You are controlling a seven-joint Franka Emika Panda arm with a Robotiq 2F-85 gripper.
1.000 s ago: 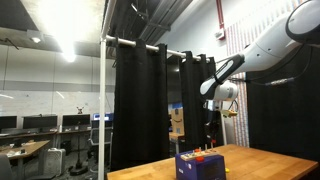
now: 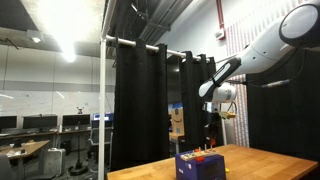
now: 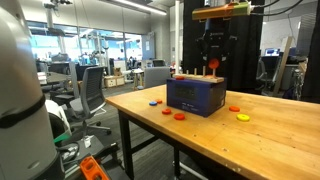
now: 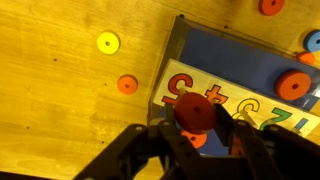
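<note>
A red disc (image 4: pixel 195 113) sits between the fingers of my gripper (image 3: pixel 213 64), which is shut on it. Below it stands a dark blue-purple box (image 3: pixel 196 96) with several pegs on top; a clear gap separates the disc from the box. From above, the wrist view shows a pale wooden strip (image 4: pixel 238 100) with coloured numbers along the box top. Another red disc (image 4: pixel 293 84) rests on the dark part of the box top. A further red disc lies partly hidden under the held one.
Loose discs lie on the wooden table around the box: a yellow one (image 4: pixel 108 43), a red one (image 4: pixel 127 84) and several others, one of them blue (image 3: pixel 155 102). Much of the table (image 3: pixel 250 135) to the right is clear. Black curtains (image 2: pixel 140 100) hang behind.
The arm has shifted only slightly in exterior view 1. The box stays in the same place.
</note>
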